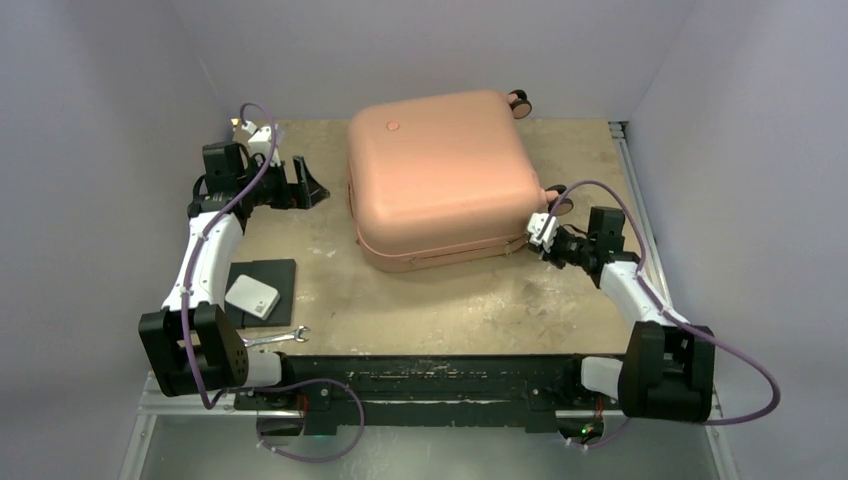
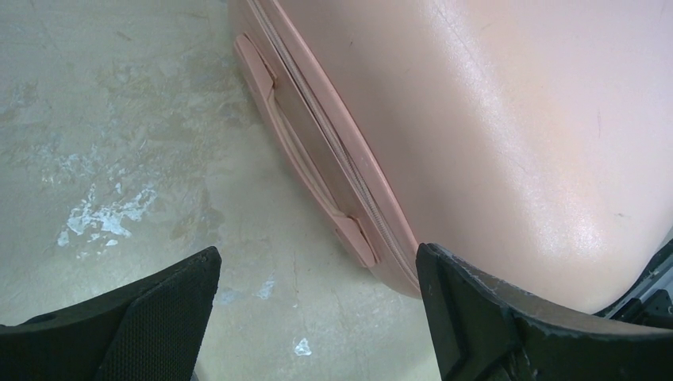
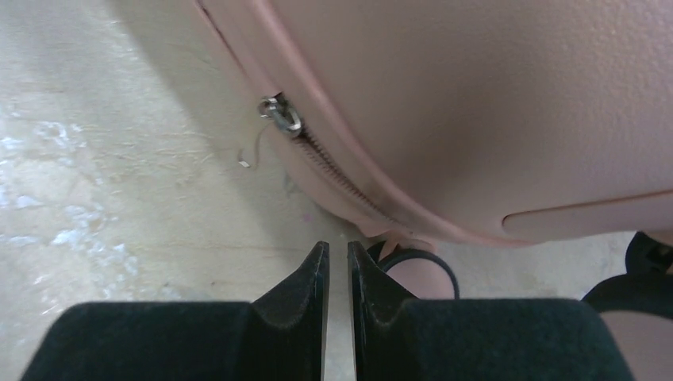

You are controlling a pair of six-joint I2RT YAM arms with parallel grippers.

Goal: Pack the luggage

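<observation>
A closed pink suitcase (image 1: 440, 180) lies on its broad face, wheels toward the right. My left gripper (image 1: 307, 183) hangs open left of it; the left wrist view shows a side handle (image 2: 301, 159) and zipper below and ahead, between and beyond the fingers. My right gripper (image 1: 548, 250) is low at the front right corner by a wheel (image 3: 421, 278); in the right wrist view its fingertips are close together with a narrow gap, nothing visible between them, below a metal zipper pull (image 3: 282, 115).
A dark flat board (image 1: 250, 315) with a white rounded object (image 1: 252, 295) on it and a wrench (image 1: 290, 335) lie at the front left. The table (image 1: 440, 315) is clear in front of the suitcase. Walls enclose the back and both sides.
</observation>
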